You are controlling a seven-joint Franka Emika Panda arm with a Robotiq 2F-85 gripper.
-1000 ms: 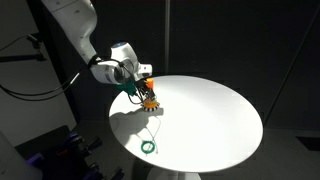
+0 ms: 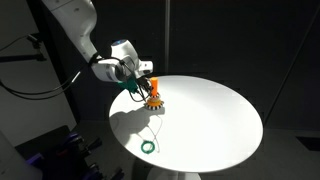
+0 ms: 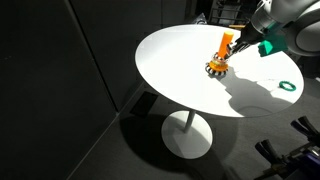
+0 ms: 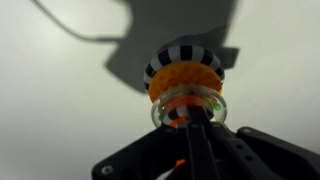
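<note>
A toy of stacked rings point(image 2: 154, 104) stands at the left part of the round white table. Its upright orange part point(image 3: 226, 44) rises above the orange and black-and-white rings point(image 3: 217, 66). From above, the wrist view shows a checkered ring point(image 4: 185, 53), a bumpy orange ring point(image 4: 184, 78) and a clear ring point(image 4: 159, 107) with beads. My gripper is shut over the toy's near side, its tips overlapping the striped middle. Nothing shows between the fingers; whether they touch the toy I cannot tell.
A green ring point(image 2: 147, 147) lies near the front edge of the table point(image 2: 215, 120), apart from the toy. Most of the tabletop to the right is bare. The dark floor lies beyond the rim.
The toy has shifted slightly right in exterior view 1, and more of its orange upper part shows. My gripper has moved only a little. The green ring stays put.
</note>
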